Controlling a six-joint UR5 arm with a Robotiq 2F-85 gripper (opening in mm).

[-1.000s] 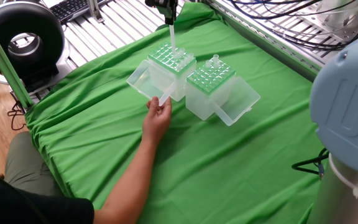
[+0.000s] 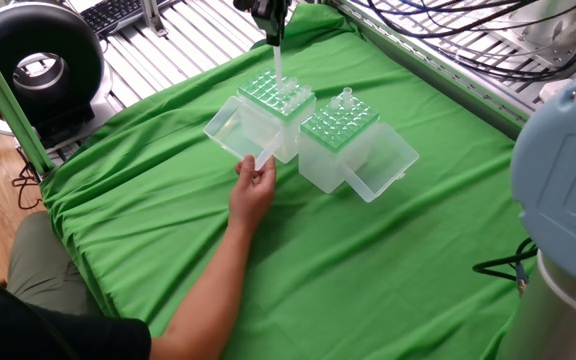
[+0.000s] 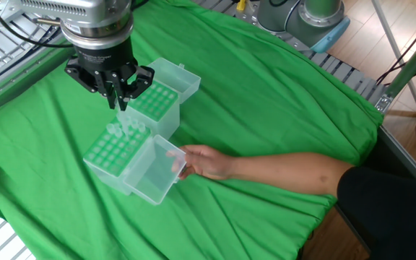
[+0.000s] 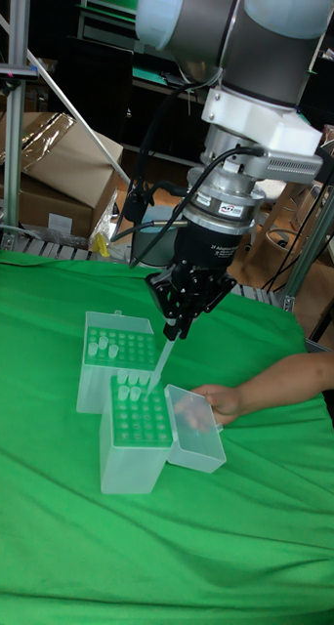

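My gripper point(image 4: 172, 330) is shut on the upper end of a long translucent pipette tip point(image 4: 163, 357), which slants slightly. The tip's lower end is at the green top of the tip box point(image 4: 140, 418) whose lid a person holds; whether it sits in a hole cannot be told. That box appears on the left in exterior view 1, with a few tips point(image 2: 293, 92) standing in its rack. Beside it is a second tip box point(image 2: 325, 160), lid open, with a few tips point(image 4: 108, 346) at one end. In exterior view 2 the gripper point(image 3: 119, 105) hangs above the boxes.
A person's hand point(image 2: 252, 190) grips the open lid point(image 3: 154, 170) of the nearer box, the forearm crossing the green cloth point(image 2: 368, 270). Bare cloth surrounds the boxes. A black ring-shaped object point(image 2: 80, 60) stands beyond the table's edge.
The blue-capped arm joint has shifted slightly right in exterior view 1. The gripper and tip have barely moved; both boxes and the person's hand look the same.
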